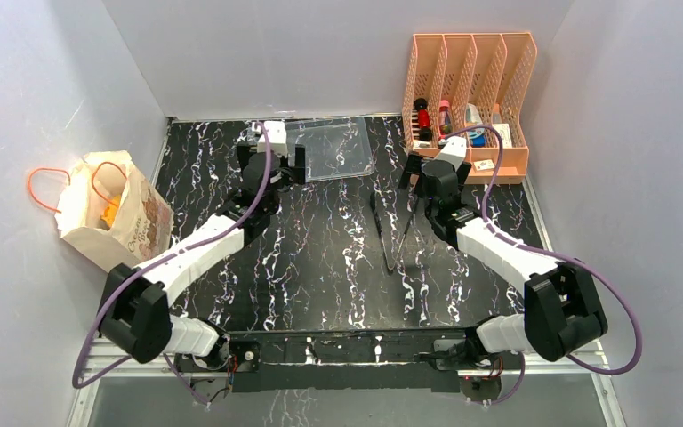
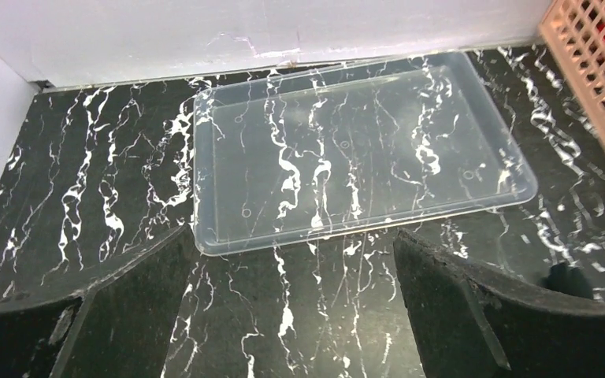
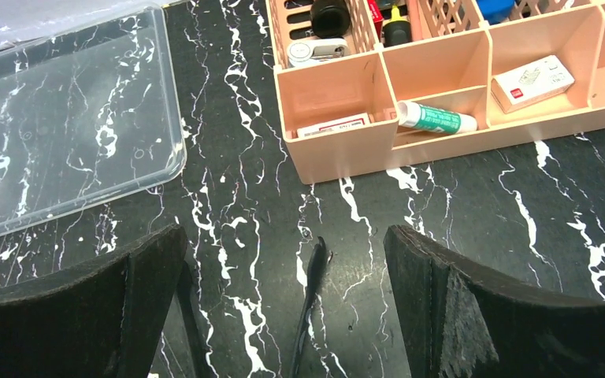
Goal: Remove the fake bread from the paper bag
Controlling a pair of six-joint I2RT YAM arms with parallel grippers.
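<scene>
The paper bag [image 1: 133, 221], cream with two orange handles, stands at the far left against the wall, tilted, its mouth facing up. Inside it a small orange-yellow thing [image 1: 110, 212] shows; whether this is the fake bread I cannot tell, and most of the bag's inside is hidden. My left gripper [image 1: 271, 153] is open over the table near the clear tray, well to the right of the bag, with nothing between its fingers. My right gripper [image 1: 436, 166] also stands open and empty, in front of the orange organizer. Neither wrist view shows the bag.
A clear plastic tray [image 2: 362, 224] lies flat at the back middle. At the back right stands the orange organizer [image 1: 516, 160] with several small items. A thin black V-shaped tool [image 1: 382, 240] lies near the right gripper. The front middle of the table is clear.
</scene>
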